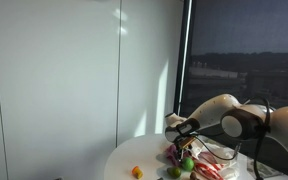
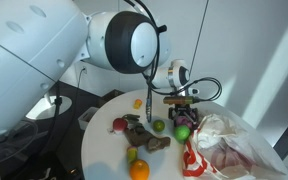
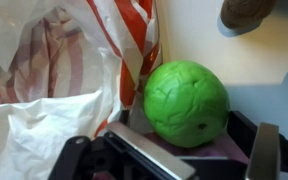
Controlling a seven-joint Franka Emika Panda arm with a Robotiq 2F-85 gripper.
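A round, bright green vegetable or fruit (image 3: 186, 103) fills the middle of the wrist view. My gripper is open, its dark fingers spread to either side at the lower edge of the green piece; whether they touch it is unclear. In exterior view 2 the gripper (image 2: 181, 104) points down at the far side of the table, behind the green piece (image 2: 180, 132). Something purple (image 2: 187, 115) lies beneath the gripper there, and only a strip of it shows in the wrist view.
A crumpled white and red plastic bag (image 2: 224, 140) lies close beside the green piece. Around the white table (image 2: 104, 155) are a smaller green item (image 2: 159, 126), brown pieces (image 2: 157, 143), a red item (image 2: 119, 125) and an orange one (image 2: 139, 170). The table's left part has several items on it.
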